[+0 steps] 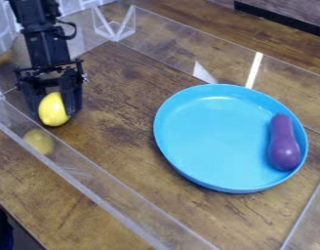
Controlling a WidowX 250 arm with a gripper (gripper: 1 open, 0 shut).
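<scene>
My black gripper (50,95) is low at the left, its fingers closed around a yellow lemon-like object (54,110) near the clear left wall of the enclosure. A blue plate (209,142) sits on the right half of the wooden surface, holding a purple eggplant (284,144) at its right side.
Clear plastic walls (124,200) border the wooden floor (117,107) on several sides. Bare wood lies between my gripper and the plate. A paler yellow shape at the lower-left wall looks like a reflection.
</scene>
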